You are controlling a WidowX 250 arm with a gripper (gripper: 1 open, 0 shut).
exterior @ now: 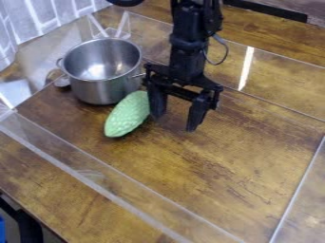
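Note:
A pale green corn cob [128, 115] lies slanted on the wooden table, just right of and in front of a steel pot [99, 72]. The black gripper [173, 112] hangs open over the table, its left finger beside the upper end of the cob and its right finger over bare wood. Nothing shows held between the fingers.
Clear plastic walls edge the wooden tabletop [216, 190] at the left and right. The middle, right and front of the table are free. The pot stands at the back left.

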